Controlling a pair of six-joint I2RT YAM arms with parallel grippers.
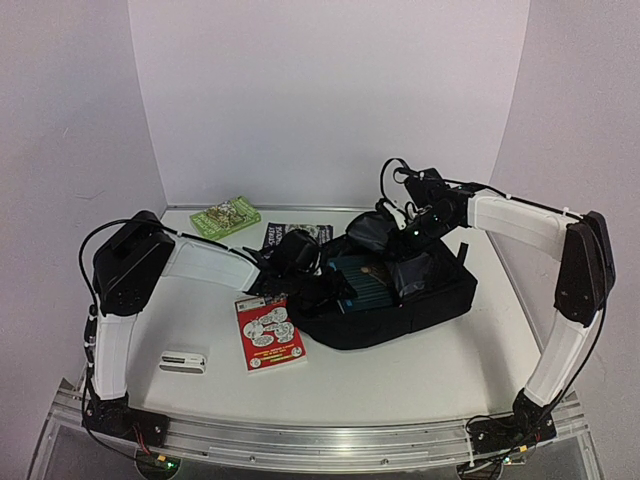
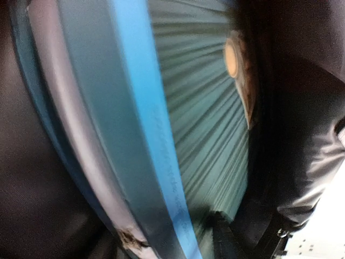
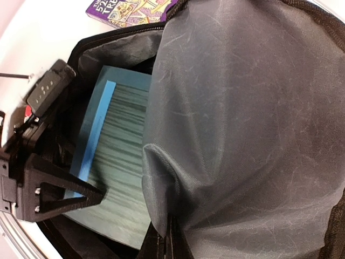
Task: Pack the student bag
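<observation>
The black bag (image 1: 378,327) lies open on the table. Inside it is a teal book (image 3: 123,156) with a blue strip down one side, its front end in view behind the bag's front wall. My left gripper (image 1: 338,294) is at the book's spine side within the bag mouth, one dark finger (image 3: 67,189) lying over the cover. The other finger is hardly seen, so how tightly it closes does not show. The right gripper is shut on the grey bag flap (image 3: 221,108), holding it up at the right of the book.
A red book (image 1: 270,340) lies left of the bag, partly near the left arm. Behind are a green book (image 1: 225,217) and a dark purple one (image 1: 300,233). A small white case (image 1: 183,362) sits front left. The front right of the table is clear.
</observation>
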